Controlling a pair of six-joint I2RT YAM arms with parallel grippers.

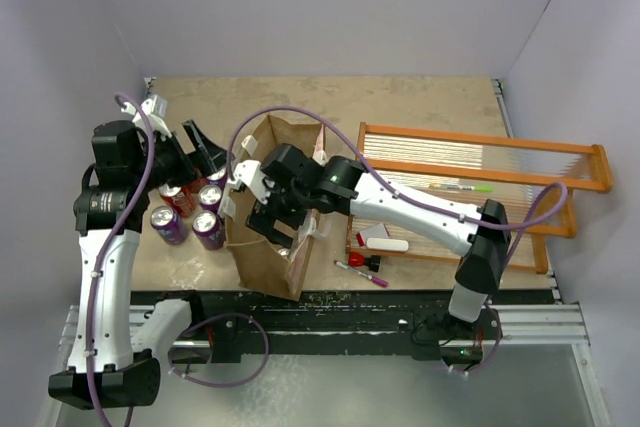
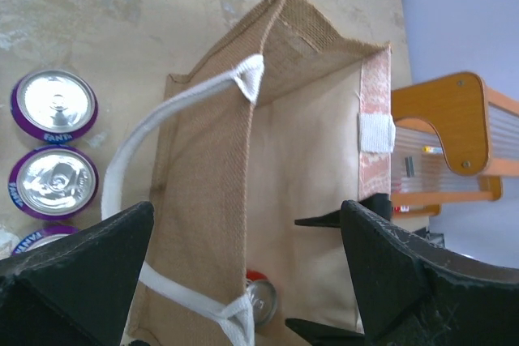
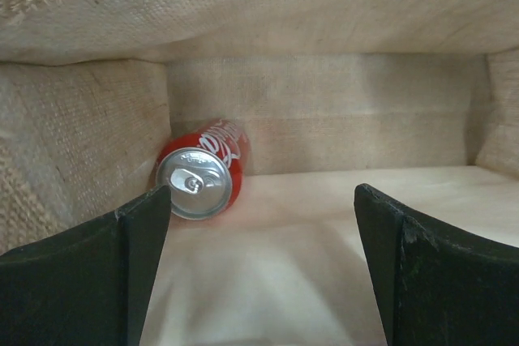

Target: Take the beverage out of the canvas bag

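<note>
The canvas bag (image 1: 255, 262) stands open mid-table with white handles. Deep in one end lies a red cola can (image 3: 195, 180), seen in the right wrist view and partly behind the bag wall in the left wrist view. My right gripper (image 1: 277, 227) is down in the bag's mouth, open, the can ahead between and beyond its fingers. My left gripper (image 1: 205, 147) hangs open over the cans left of the bag, empty.
Several purple and red cans (image 1: 170, 225) stand left of the bag. A wooden rack (image 1: 480, 137) fills the right side; pens (image 1: 360, 272) and small items lie near the front edge.
</note>
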